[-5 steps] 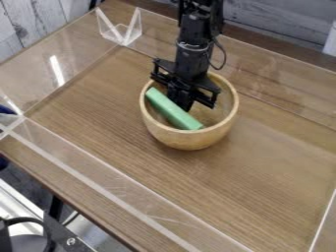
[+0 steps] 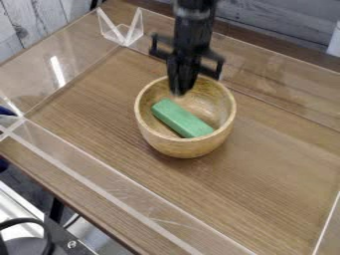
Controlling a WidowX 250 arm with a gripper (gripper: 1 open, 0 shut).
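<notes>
A wooden bowl [image 2: 214,136] sits on the wooden table with a green bar-shaped object [image 2: 181,119] lying inside it. Above and behind the bowl is my dark gripper [image 2: 186,62], raised clear of the bar; it is blurred, and I cannot make out its fingers well, but nothing visible hangs from it.
A clear angular container [image 2: 121,26] stands at the back left. The table [image 2: 80,120] is bare to the left, right and front of the bowl. Dark cables lie at the lower left edge.
My gripper has risen up and back out of the bowl. The green bar has shifted and now lies flatter in the bowl.
</notes>
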